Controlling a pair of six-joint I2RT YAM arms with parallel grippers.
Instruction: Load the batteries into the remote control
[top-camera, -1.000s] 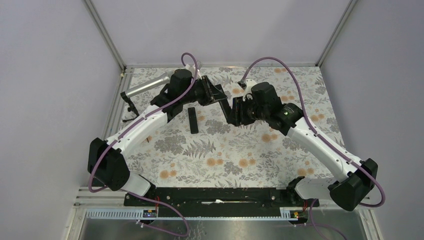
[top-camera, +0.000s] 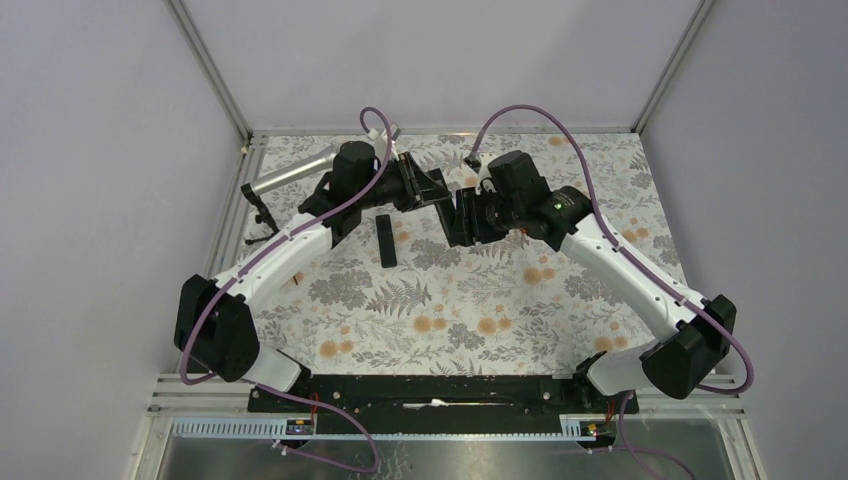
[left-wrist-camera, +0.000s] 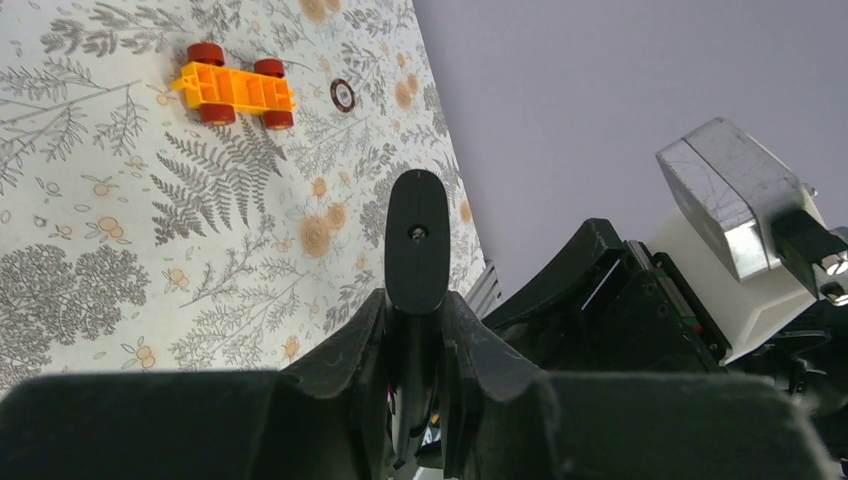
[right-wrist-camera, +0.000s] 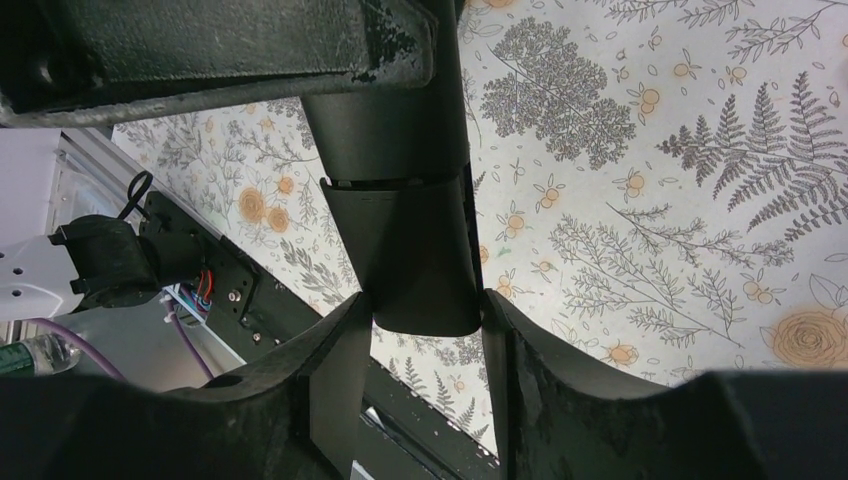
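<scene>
A black remote control (top-camera: 446, 215) hangs in the air between my arms. My left gripper is shut on it near its upper end in the top view. In the right wrist view the remote's back shows its battery cover (right-wrist-camera: 410, 250), with a thin gap at the cover's top edge. The tips of my right gripper are at either side of the cover's lower part, the fingers part open; whether they touch it is unclear. A dark flat bar (top-camera: 386, 240) lies on the table. I see no batteries clearly.
A yellow toy car with red wheels (left-wrist-camera: 245, 92) and a small dark ring (left-wrist-camera: 342, 95) lie on the patterned table (top-camera: 470, 320). A silver rail-like stand (top-camera: 290, 170) is at the back left. The front half of the table is mostly clear.
My right arm has moved a little toward the back and left, round the remote's end. The left arm and the remote have stayed nearly still.
</scene>
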